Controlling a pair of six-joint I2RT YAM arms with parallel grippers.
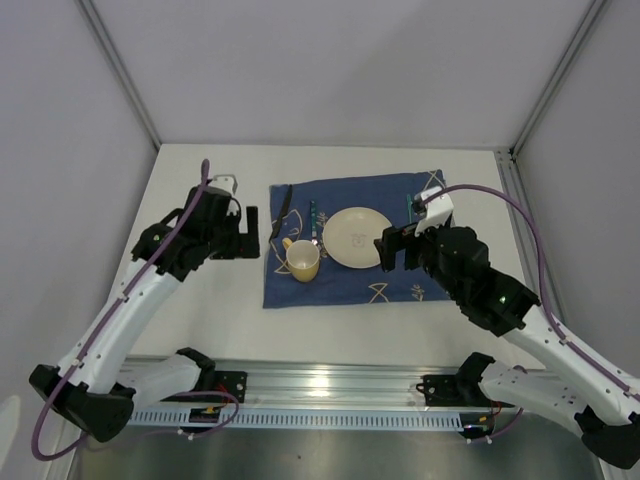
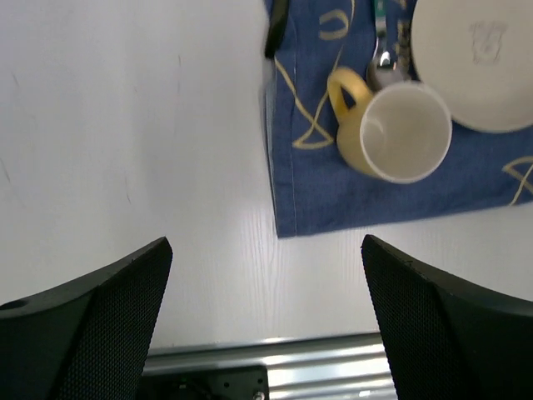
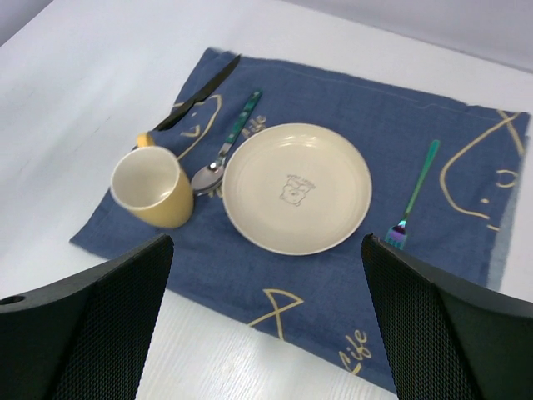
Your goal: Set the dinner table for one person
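A blue placemat (image 1: 340, 292) holds a cream plate (image 1: 350, 237), a yellow mug (image 1: 302, 262) left of it, a dark knife (image 3: 200, 93) at the left, a green-handled spoon (image 3: 239, 123) between knife and plate, and a green fork (image 3: 422, 175) right of the plate. My left gripper (image 1: 237, 240) is open and empty, above the bare table left of the mat. My right gripper (image 1: 395, 250) hangs open over the plate's right side, nothing between its fingers.
Bare white table (image 2: 141, 125) surrounds the mat on the left, front and back. A metal rail (image 1: 320, 375) runs along the front edge; walls enclose the back and sides.
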